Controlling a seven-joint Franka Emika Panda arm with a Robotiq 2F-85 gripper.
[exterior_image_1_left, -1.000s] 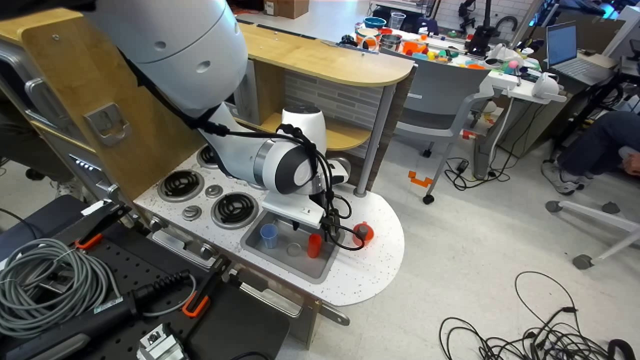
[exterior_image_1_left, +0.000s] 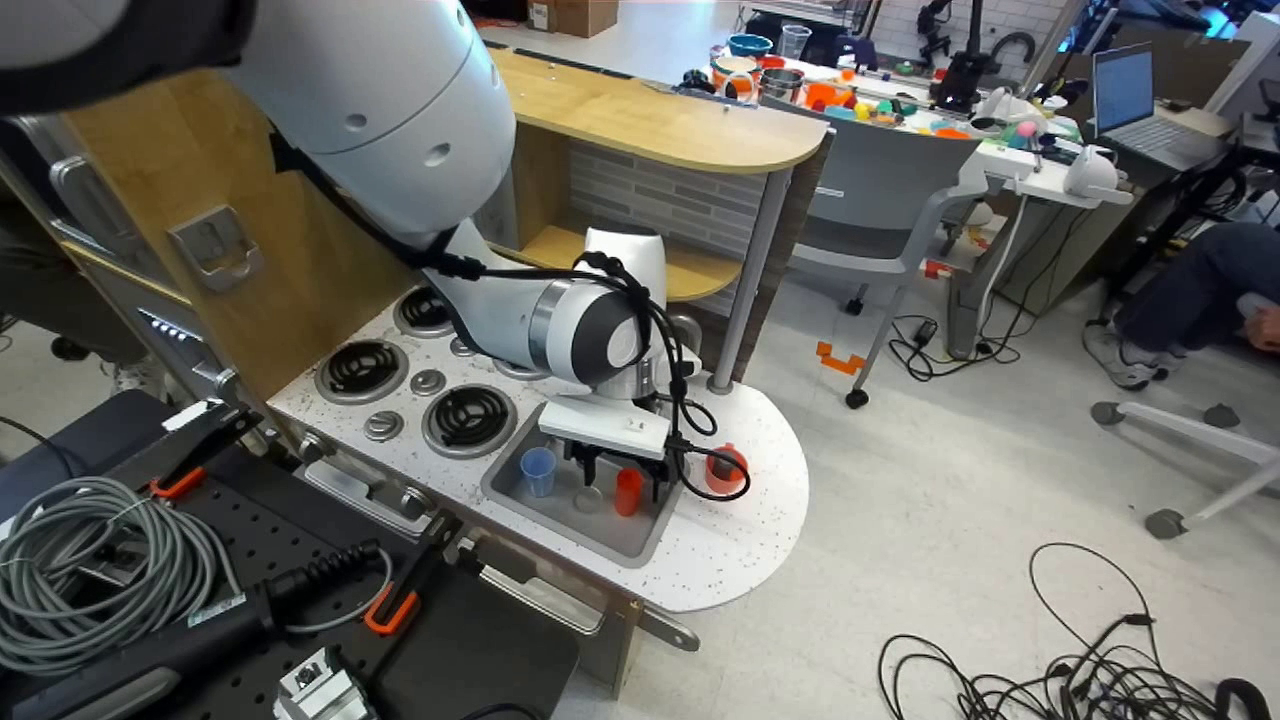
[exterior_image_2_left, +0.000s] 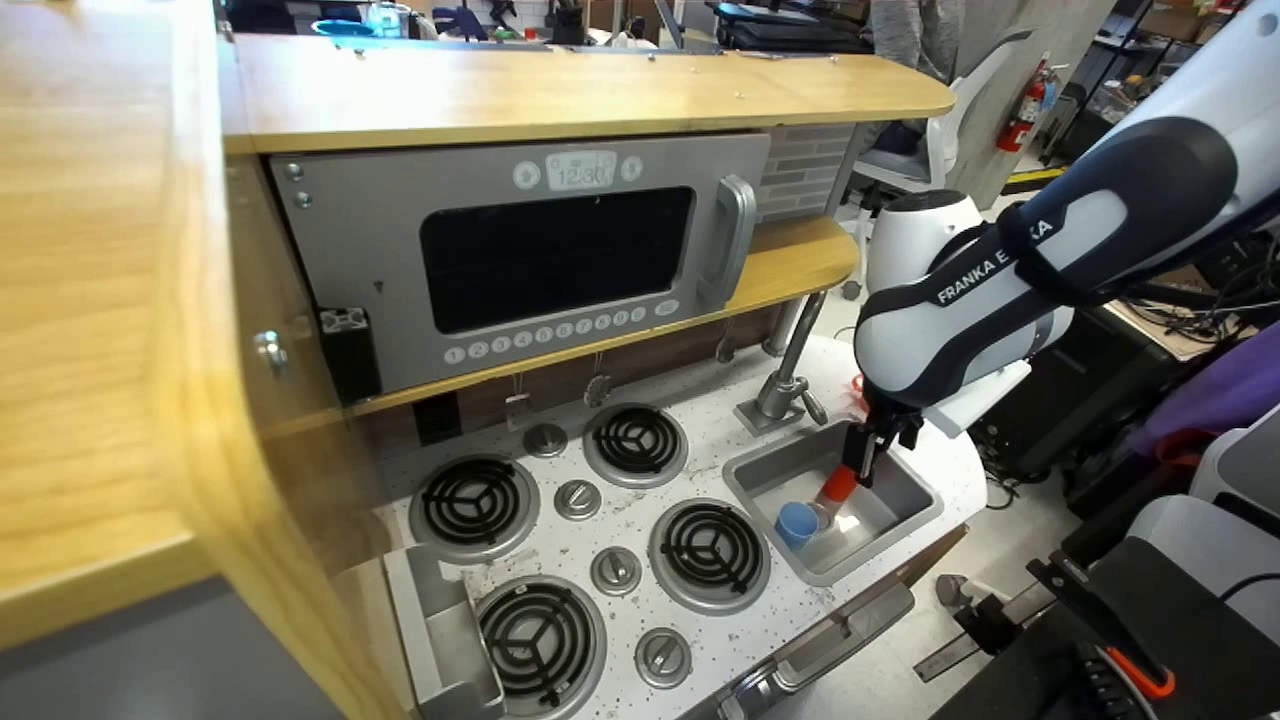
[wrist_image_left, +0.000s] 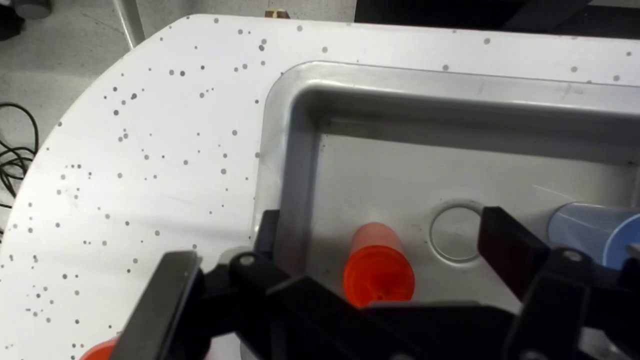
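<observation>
My gripper is open above the grey sink (wrist_image_left: 282, 138), its two black fingers spread wide with nothing held. Between and below them in the wrist view, a red cup (wrist_image_left: 379, 273) rests in the sink. A translucent blue cup (wrist_image_left: 579, 231) lies on the sink floor at the right of that view, past the right finger. In exterior view 1 the red cup (exterior_image_1_left: 629, 491) is close under the gripper and the blue cup (exterior_image_1_left: 539, 472) is to its left. Exterior view 2 shows the red cup (exterior_image_2_left: 839, 484) partly behind the fingers.
An orange-red item (exterior_image_1_left: 726, 468) sits on the white counter (exterior_image_1_left: 756, 540) right of the sink. The faucet (exterior_image_2_left: 780, 402) rises at the sink's back edge. Stove burners (exterior_image_1_left: 469, 420) lie to the left. The counter's rounded front end is clear.
The arm has moved a little to the right and the gripper is lower, nearer the red cup. Both cups appear unmoved.
</observation>
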